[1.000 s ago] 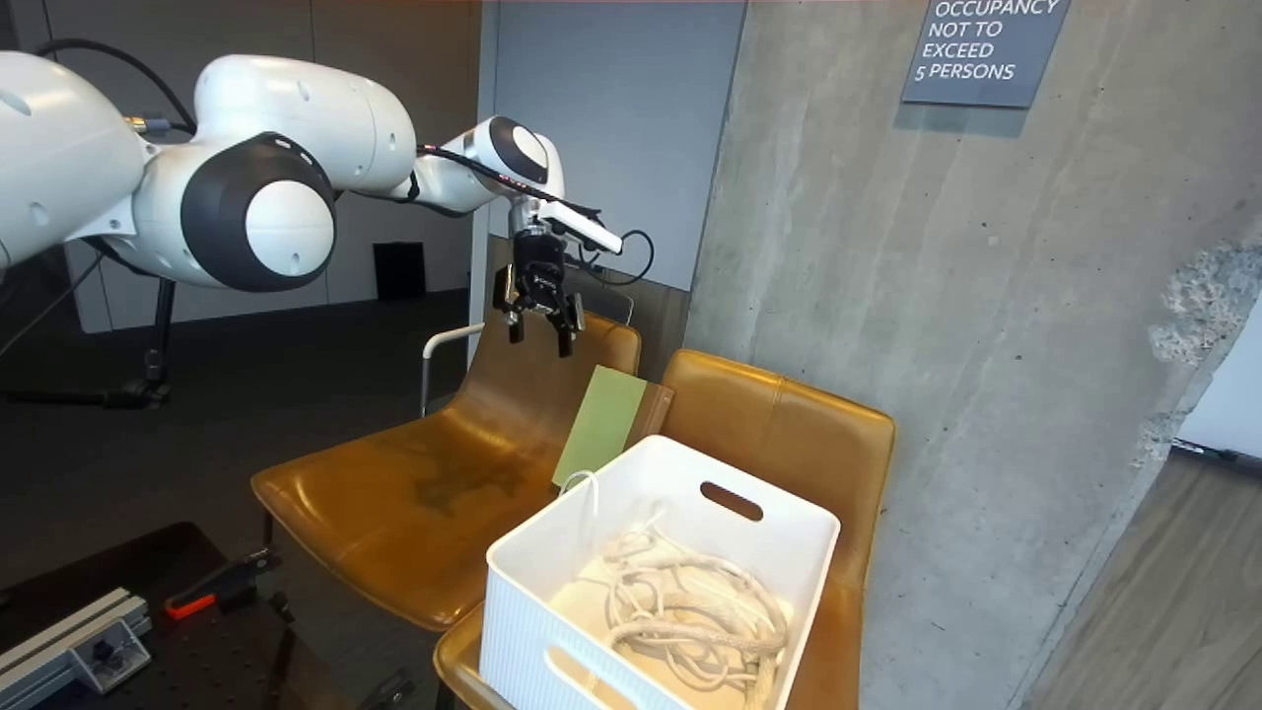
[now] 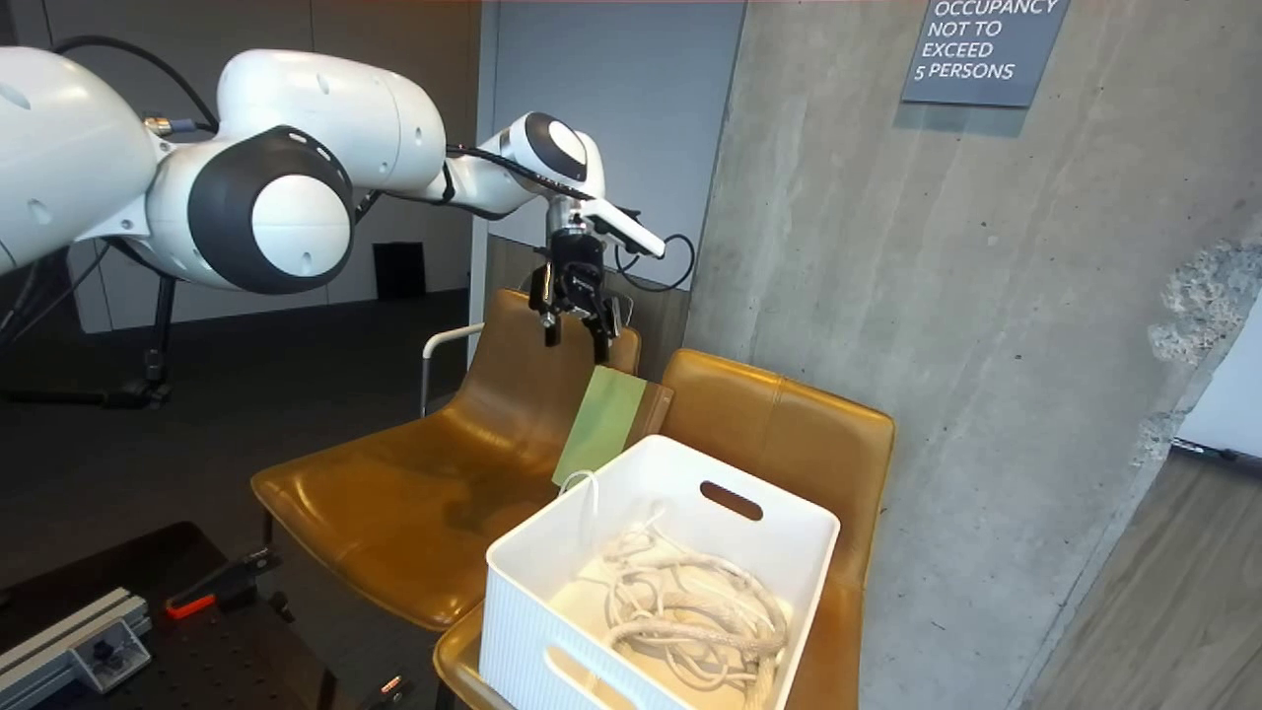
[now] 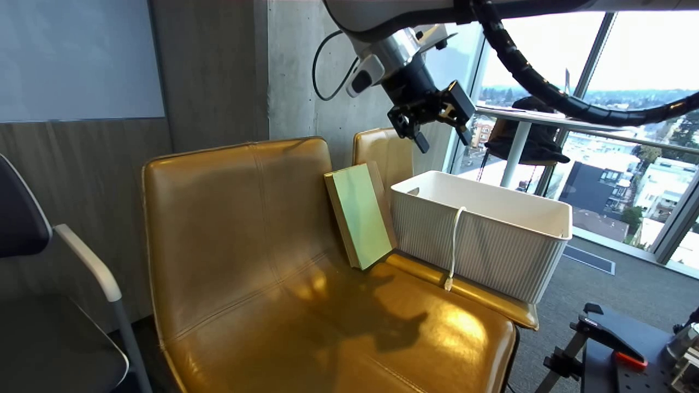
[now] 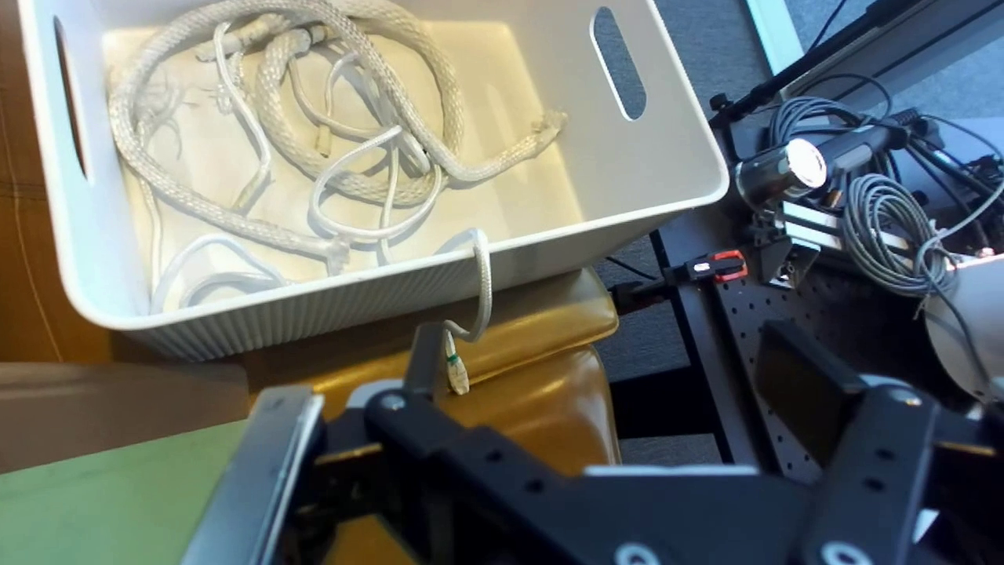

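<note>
My gripper (image 2: 577, 339) is open and empty, high above the tan leather chairs. In exterior view 2 the gripper (image 3: 444, 143) hangs above the left end of a white bin (image 3: 481, 245). Pale ropes (image 4: 372, 80) lie coiled on the bin's floor, seen from above in the wrist view. One thin white rope (image 4: 484, 282) runs over the bin's rim, its end dangling outside onto the chair seat. That end lies between the fingers only by line of sight, well below them. A green board (image 3: 364, 213) leans beside the bin with a brown one behind it.
The bin stands on one chair; the other chair's seat (image 3: 308, 321) is bare except for the boards at its edge. A dark bench (image 4: 701, 325) with a red-tipped clamp (image 4: 729, 267) and cable coils is off to the side. Behind the chairs rises a concrete wall (image 2: 946, 296).
In exterior view 1 my arm and gripper have shifted right and slightly down, closer to the green board and the bin. Bin, rope and boards look unmoved.
</note>
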